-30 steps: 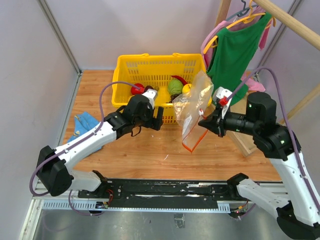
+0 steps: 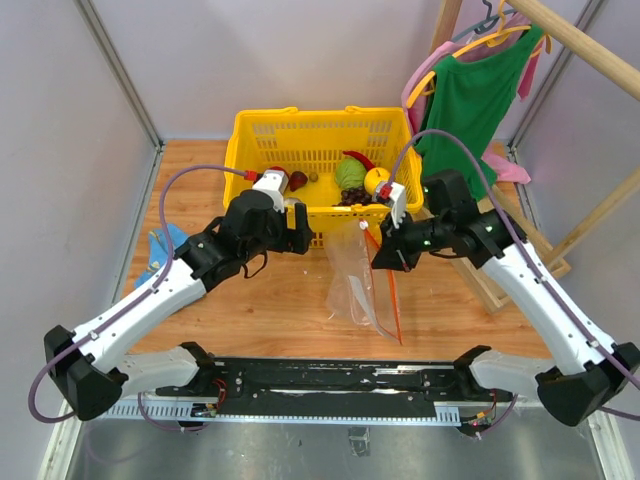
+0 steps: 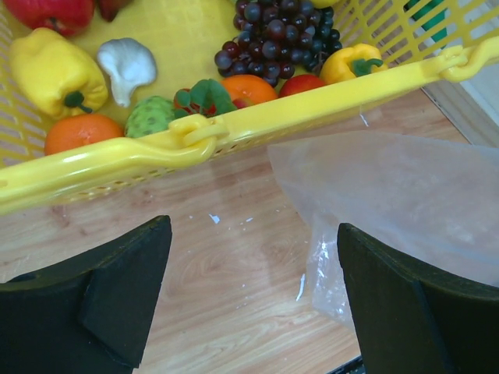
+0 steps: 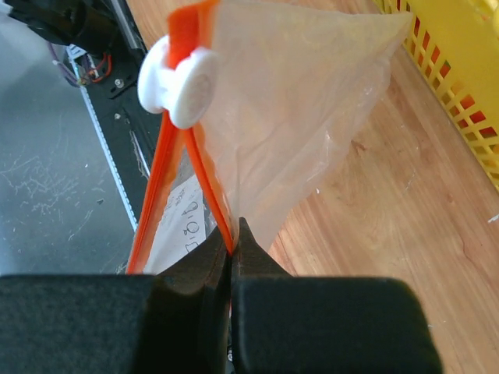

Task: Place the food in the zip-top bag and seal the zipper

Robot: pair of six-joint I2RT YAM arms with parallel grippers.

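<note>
A clear zip top bag (image 2: 352, 283) with an orange edge hangs over the table in front of the yellow basket. My right gripper is shut on that orange zipper edge (image 4: 207, 175), and the white slider (image 4: 178, 82) sits on the zipper beyond my fingertips. In the left wrist view the bag's clear film (image 3: 390, 195) spreads out at the right, looking empty. My left gripper stands wide open near the basket's front rim, nothing between its fingers. Food, such as the grapes (image 3: 273, 35), yellow pepper (image 3: 54, 70) and garlic (image 3: 126, 66), lies in the basket.
The yellow basket (image 2: 290, 120) stands at the back of the table. A blue cloth (image 2: 165, 250) lies at the left. At the right a wooden rack (image 2: 600, 215) holds hanging clothes, including a green top (image 2: 465, 115). The front middle of the wood table (image 2: 260, 320) is bare.
My right arm has swung left with the bag, whose orange edge now hangs more upright, pointing toward the table front. My left gripper has shifted slightly left, staying open.
</note>
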